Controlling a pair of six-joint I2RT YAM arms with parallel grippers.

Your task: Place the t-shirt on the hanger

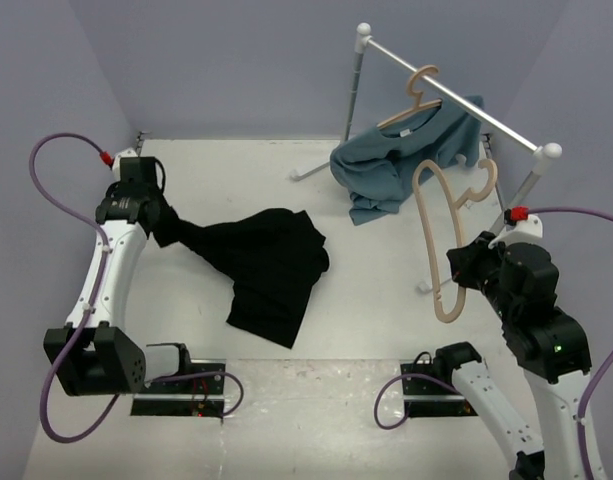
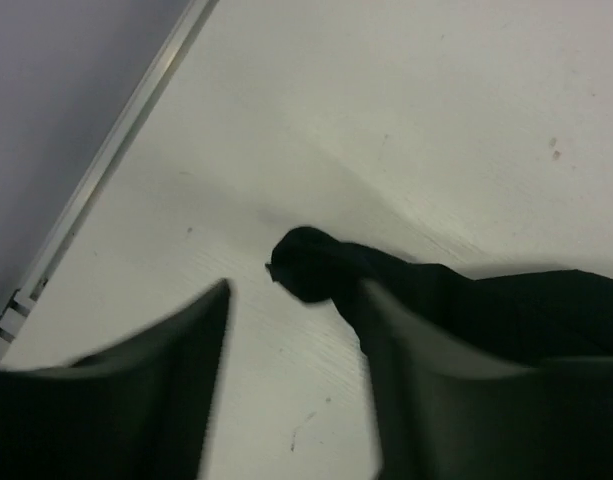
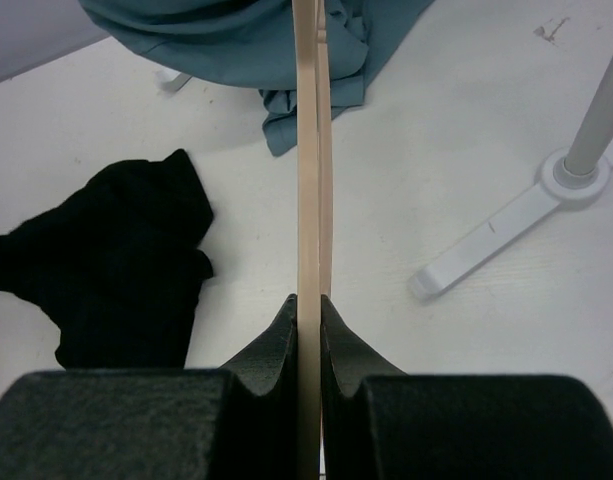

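The black T-shirt [image 1: 266, 260] lies crumpled on the white table, with a narrow end stretching left towards my left gripper [image 1: 162, 222]. In the left wrist view the fingers of my left gripper stand apart, and the shirt's tip [image 2: 311, 265] rests on the table just past them. A beige wooden hanger [image 1: 429, 235] is held up at the right with no shirt on it. My right gripper is shut on the hanger [image 3: 308, 180], seen edge-on in the right wrist view.
A white rack [image 1: 456, 90] stands at the back right. From its bar hangs a blue-grey garment [image 1: 381, 170] on another wooden hanger [image 1: 418, 100]. The rack's foot [image 3: 486, 240] reaches across the table at the right. Bare table lies between the shirt and the rack.
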